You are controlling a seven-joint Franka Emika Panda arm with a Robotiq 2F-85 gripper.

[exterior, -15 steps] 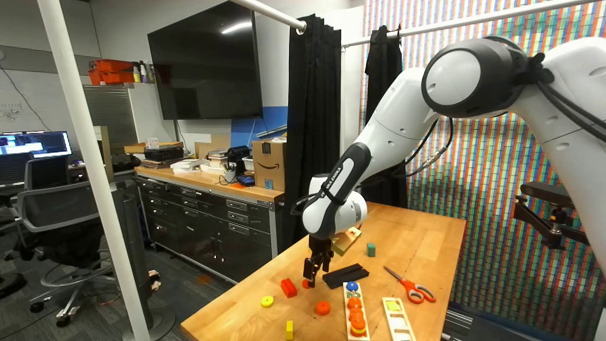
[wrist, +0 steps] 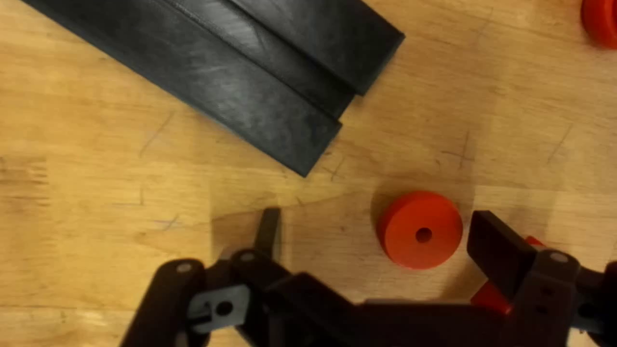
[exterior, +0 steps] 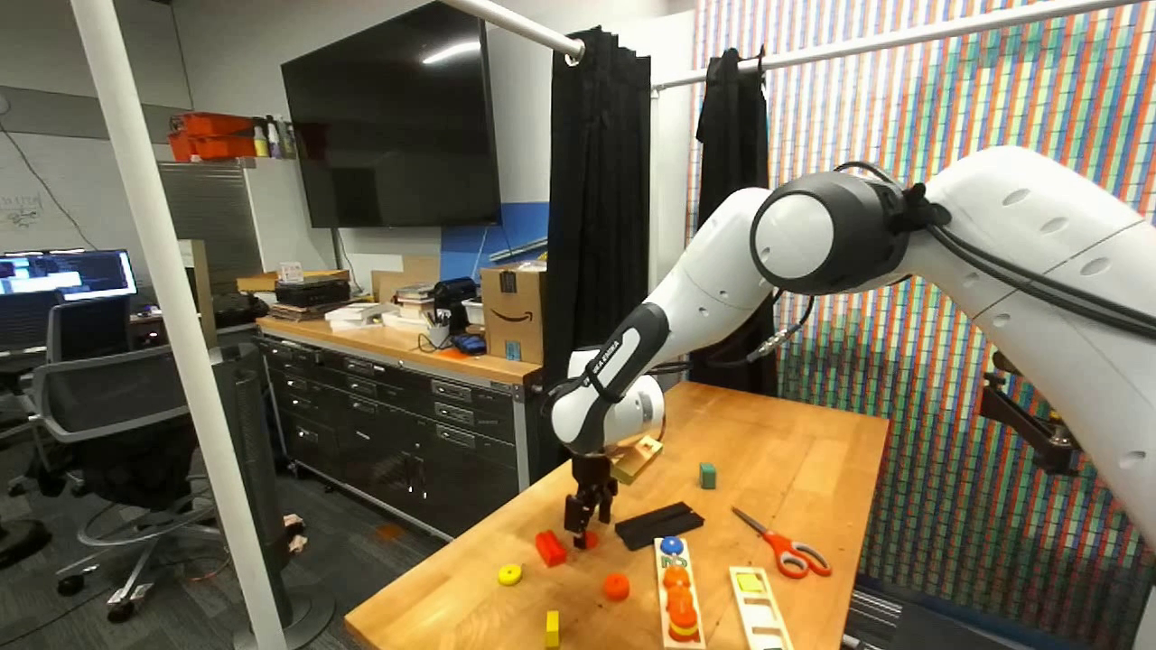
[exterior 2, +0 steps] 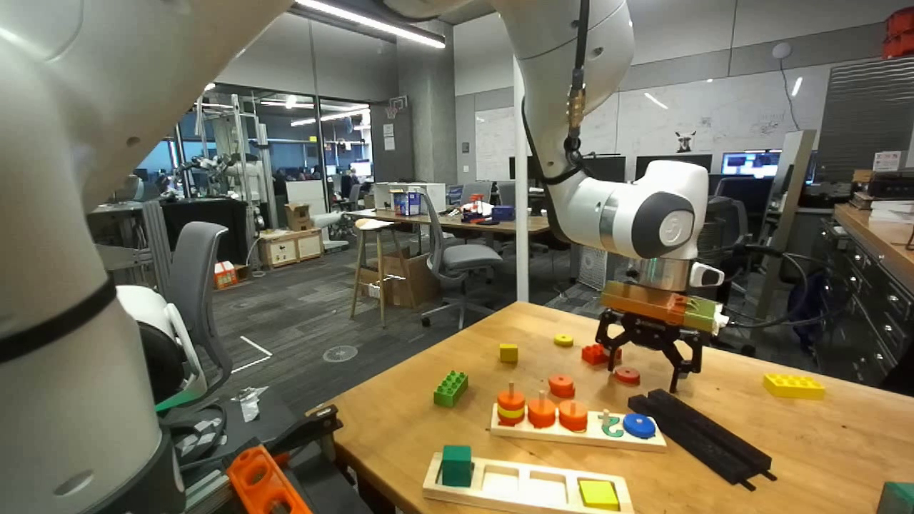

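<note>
Low over the table, my gripper is open, its two fingers well apart. A red-orange disc with a centre hole [wrist: 423, 234] lies flat on the wood between them, nearer the right finger [wrist: 502, 251] in the wrist view; nothing is gripped. Partly hidden behind that finger is a red block [wrist: 491, 296], seen whole as the red brick [exterior: 550, 548] in exterior view 1. The wooden peg board [exterior 2: 575, 436] carries orange rings, a yellow one and a blue ring [exterior 2: 639, 425].
A black grooved piece [exterior 2: 698, 435] lies close beside the gripper. Around it are a loose orange ring [exterior: 615, 586], a yellow ring [exterior: 509, 574], a wooden shape tray [exterior 2: 528, 485], red-handled scissors [exterior: 797, 557], a green brick [exterior 2: 450, 389] and a yellow brick [exterior 2: 793, 386].
My arm has come down and shifted left in exterior view 1, bringing the gripper lower around the red-orange disc. The table objects stay where they were.
</note>
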